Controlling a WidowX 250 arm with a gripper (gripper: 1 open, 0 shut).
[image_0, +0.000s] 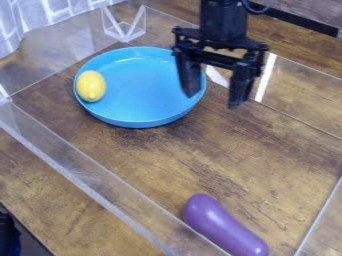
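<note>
The black gripper hangs over the right part of a blue bowl, its two fingers wide apart and blurred, with nothing visible between them. A yellow egg-shaped object sits in the left of the bowl. A purple eggplant-like object lies on the wooden table at the lower right, clear of the bowl.
The wooden table is bare to the right of and below the bowl except for the purple eggplant-like object. Clear plastic walls run along the left and right sides. A small white wire-like piece stands behind the bowl.
</note>
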